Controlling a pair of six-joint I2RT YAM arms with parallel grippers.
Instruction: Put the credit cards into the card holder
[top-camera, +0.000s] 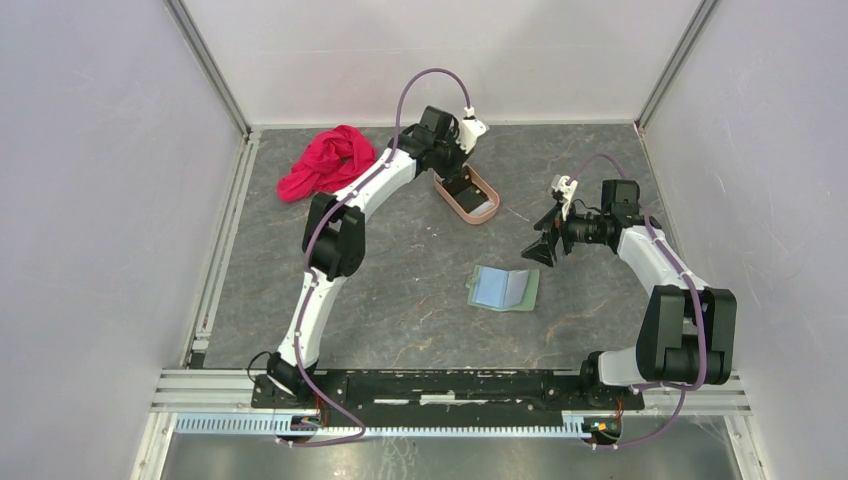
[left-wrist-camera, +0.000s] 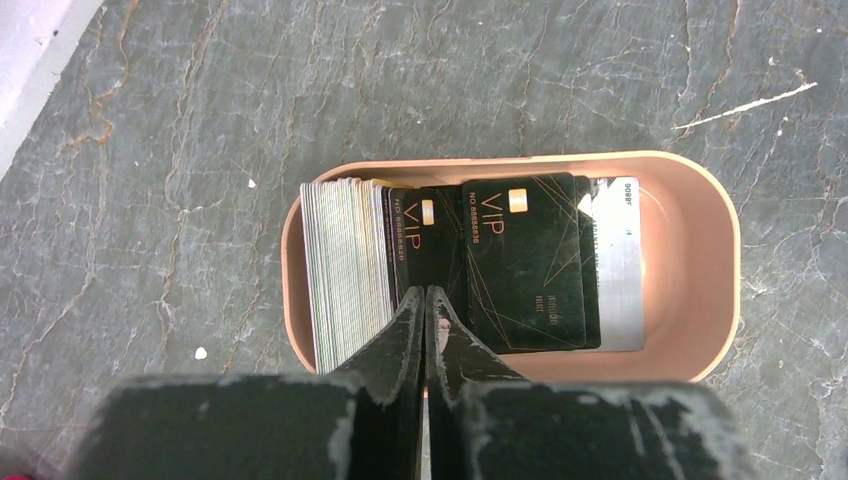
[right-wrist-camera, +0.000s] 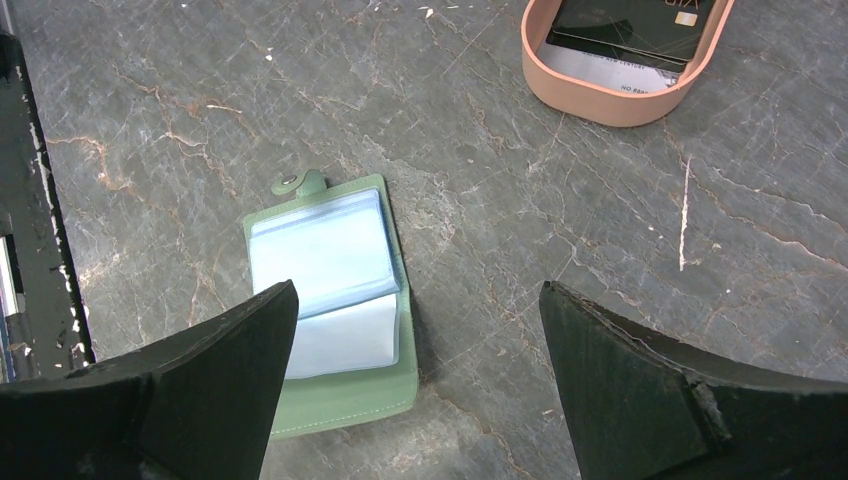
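My left gripper is over the pinkish tray (left-wrist-camera: 735, 270), its fingertips together with no card visible between them. Black VIP cards (left-wrist-camera: 535, 265) lie overlapping in the tray, a second one (left-wrist-camera: 415, 235) beside the white stack. That stack of white cards (left-wrist-camera: 345, 270) stands on edge at one end. At the other, a silvery white card (left-wrist-camera: 622, 270) pokes out from under the black ones. Lying unfolded on the table is the green card holder (right-wrist-camera: 330, 408) with clear sleeves (right-wrist-camera: 320, 250). Beyond it my right gripper is open and empty.
A crumpled red cloth (top-camera: 330, 163) lies to the left of the tray at the back of the table. Bare tabletop (top-camera: 400, 300) separates the left arm from the card holder. Walls close in the table at the back and sides.
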